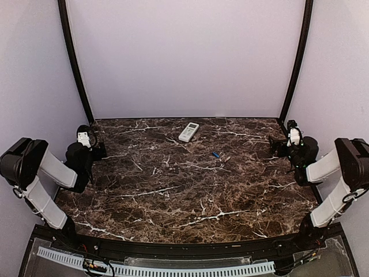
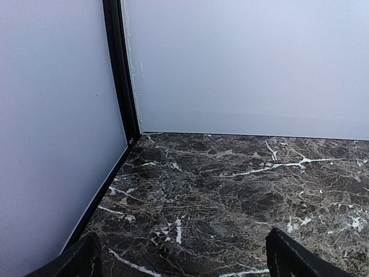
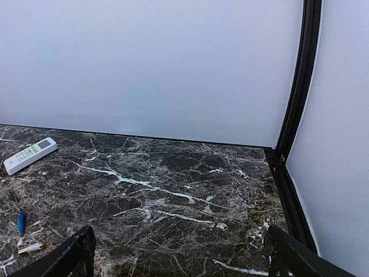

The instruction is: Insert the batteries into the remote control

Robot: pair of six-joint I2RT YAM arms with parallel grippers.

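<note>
A white remote control lies face up near the back middle of the table, its buttons and screen showing; its back is hidden. In the right wrist view the remote is at the far left. Two batteries lie apart in front of it and to the right: a blue one and a pale one. The right wrist view shows the blue battery and the pale battery too. My left gripper stands open and empty at the table's left side. Open and empty as well, my right gripper is at the right side, away from the batteries.
The dark marbled tabletop with white veins is bare across the front and both sides. Pale walls enclose the back and sides, with black posts at the corners. A dark rail runs along the front edge.
</note>
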